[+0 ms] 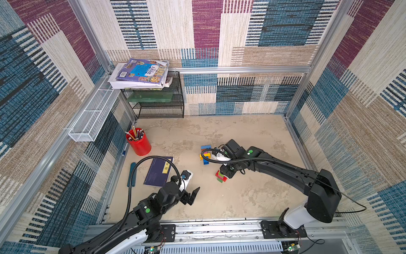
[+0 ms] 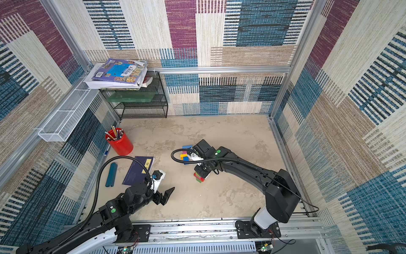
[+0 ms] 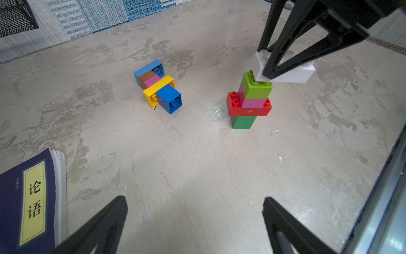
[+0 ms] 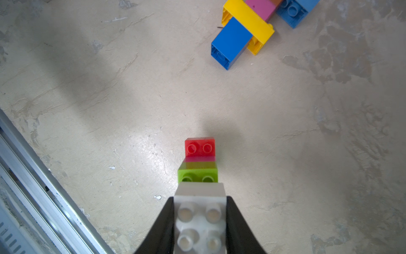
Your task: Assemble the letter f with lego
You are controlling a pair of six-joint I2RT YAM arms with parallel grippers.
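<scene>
A stack with a green brick (image 3: 243, 122) at the bottom, red brick (image 3: 248, 110), pink brick (image 3: 253, 102) and lime brick (image 3: 256, 90) stands on the table. My right gripper is shut on a white brick (image 3: 296, 72), which is just over the lime brick's top; whether they touch is unclear. A group of blue (image 4: 230, 40), yellow (image 4: 249, 21), pink (image 4: 260, 6) and other bricks lies beside the stack. My left gripper (image 1: 190, 194) stands open and empty, left and in front of the stack.
A navy book (image 1: 156, 173), a red pen cup (image 1: 139, 146) and a teal case (image 2: 110, 174) are on the left side. A wire shelf with papers stands at the back. The right and back table areas are otherwise clear.
</scene>
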